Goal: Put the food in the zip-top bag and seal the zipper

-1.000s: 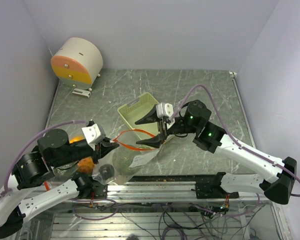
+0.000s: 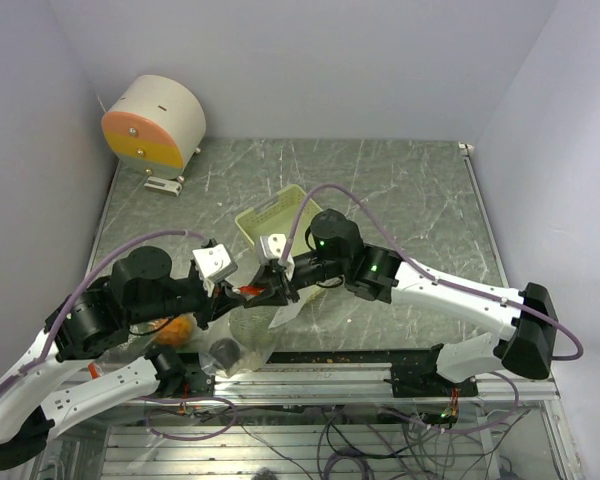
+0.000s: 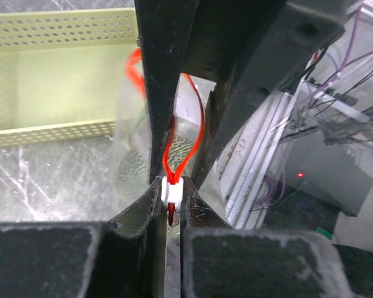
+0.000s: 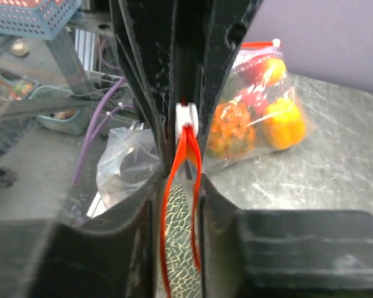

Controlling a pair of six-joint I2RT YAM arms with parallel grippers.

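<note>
In the left wrist view, my left gripper is shut on the white slider [image 3: 172, 191] at the end of the bag's red zipper [image 3: 196, 139]. My right gripper stands part open close by, its fingers either side of the two red zipper strips [image 4: 164, 236], which are still apart. The clear zip bag [image 2: 242, 358] hangs below both grippers at the table's front edge. Inside it are a netted, melon-like food [image 4: 177, 217] and a dark round piece [image 2: 224, 351]. Arms hide much of the bag from above.
A pale green basket [image 2: 255, 222] stands behind the grippers, empty where it shows. A second bag [image 4: 239, 74] with orange and yellow food lies beneath the left arm. At the back left is a rounded cabinet [image 2: 160, 115]. The table's right side [image 2: 430, 220] is clear.
My right gripper has moved left to the left gripper, and its wide fingers have narrowed around the zipper. The spread red loop has drawn in. The left gripper went slightly right.
</note>
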